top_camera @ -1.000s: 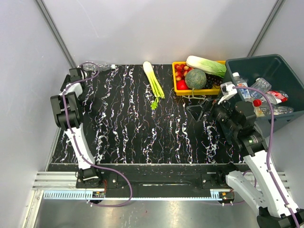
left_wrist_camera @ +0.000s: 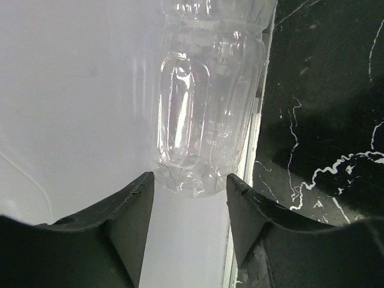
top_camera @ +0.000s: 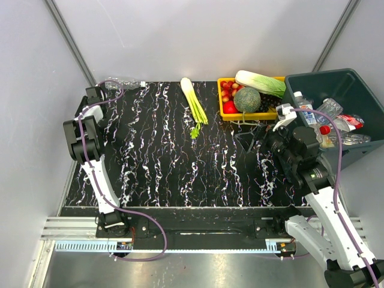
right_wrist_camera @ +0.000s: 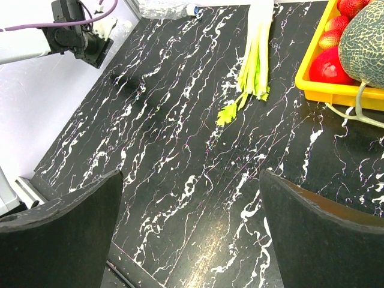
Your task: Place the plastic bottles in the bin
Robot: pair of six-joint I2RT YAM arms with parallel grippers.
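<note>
A clear plastic bottle [top_camera: 126, 84] lies along the back left edge of the black table. My left gripper is at the bottle's end, its fingertips either side of the clear base [left_wrist_camera: 204, 108]; whether they grip it I cannot tell. The same bottle [right_wrist_camera: 165, 9] shows at the top of the right wrist view. The dark green bin [top_camera: 360, 90] at the right holds several plastic bottles. My right gripper hangs open over the table beside the bin, nothing between its fingers.
A yellow crate [top_camera: 222, 96] of fruit and vegetables stands at the back beside the bin. A celery bunch [top_camera: 193, 105] lies at the back middle. The middle and front of the marbled table [top_camera: 174, 168] are clear. Walls border the back and left.
</note>
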